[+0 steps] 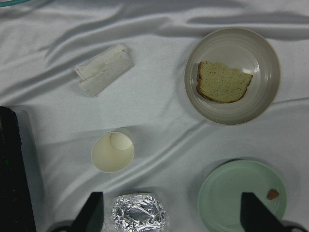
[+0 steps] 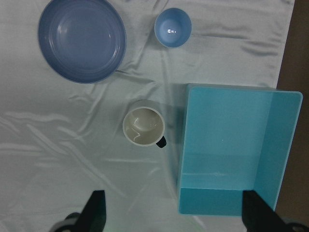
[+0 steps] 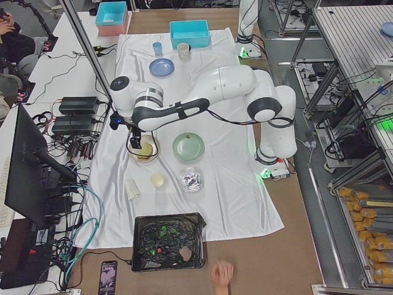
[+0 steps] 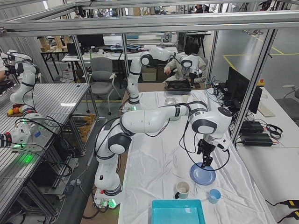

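My left gripper [image 3: 136,140] hangs above a beige plate [image 1: 231,113] holding a bread slice [image 1: 222,84]. In the left wrist view, a cream cup [image 1: 108,157], folded napkin [image 1: 104,70], foil-covered item [image 1: 137,215] and green plate [image 1: 231,203] with a small brown piece [image 1: 273,194] lie around it. My right gripper [image 4: 205,158] is over the cloth at the other end, near a blue plate [image 2: 82,41], blue cup [image 2: 171,29], white mug [image 2: 143,126] and cyan bin [image 2: 227,140]. Both grippers' fingers stand wide apart with nothing visible between them.
A black tray [image 3: 169,243] with clutter sits at the near end beside a phone [image 3: 107,276]. A person's hand [image 3: 222,273] is at that edge. A monitor [image 3: 31,172] and cables line the left side. The cloth between the plates has free room.
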